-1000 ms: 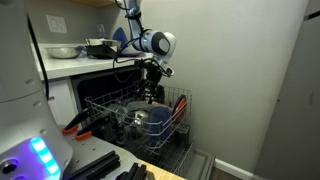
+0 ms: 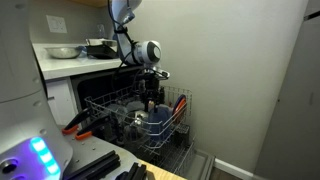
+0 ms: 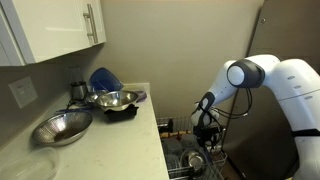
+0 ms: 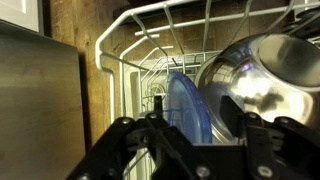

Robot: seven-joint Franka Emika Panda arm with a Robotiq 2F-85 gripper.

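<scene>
In the wrist view, a blue plate (image 4: 182,108) stands on edge in the white wire rack, near its side wall. My gripper is part open, with the plate's rim reaching between its fingers. A gap shows beside the rim, and whether either finger touches the plate cannot be told. Exterior view 1 has the gripper (image 2: 152,99) low over the pulled-out dishwasher rack (image 2: 178,122). From the other side, in exterior view 2, the gripper (image 3: 208,142) is small and dark among the dishes.
A shiny metal bowl (image 4: 262,85) lies right beside the plate. The white counter (image 3: 115,145) carries a colander (image 3: 62,129) and a metal bowl (image 3: 118,100). Bare wall borders the rack's far side.
Over the last second the arm has come down and slightly left in exterior view 1, bringing my gripper lower into the rack. The rack looks unmoved.
</scene>
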